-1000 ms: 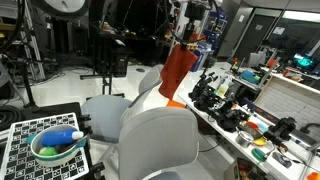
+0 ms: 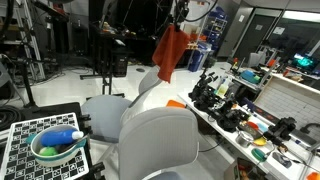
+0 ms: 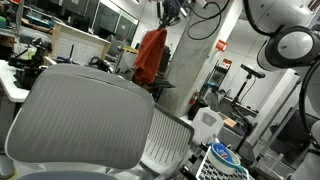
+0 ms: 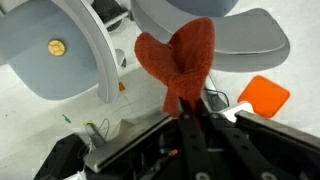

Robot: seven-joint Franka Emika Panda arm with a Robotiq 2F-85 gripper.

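A red-orange cloth (image 2: 170,50) hangs from my gripper (image 2: 179,22), which is shut on its upper end high above the floor. In the second exterior view the cloth (image 3: 150,56) dangles over the chairs, below the gripper (image 3: 163,22). From the wrist, the cloth (image 4: 190,55) spreads out beyond the dark fingers of my gripper, its near end gathered between them. The fingertips are partly covered by the cloth.
Grey chairs (image 2: 158,145) stand below the cloth. A basket (image 2: 58,150) with a blue item sits on a grated black-and-white surface at the left. An orange item (image 4: 263,96) lies below on the right, and a cluttered workbench (image 2: 255,125) runs along one side.
Over the last second the gripper and the hanging cloth have moved up and a little to the left. The cloth's lower end now swings further left. The chairs and basket have stayed put.
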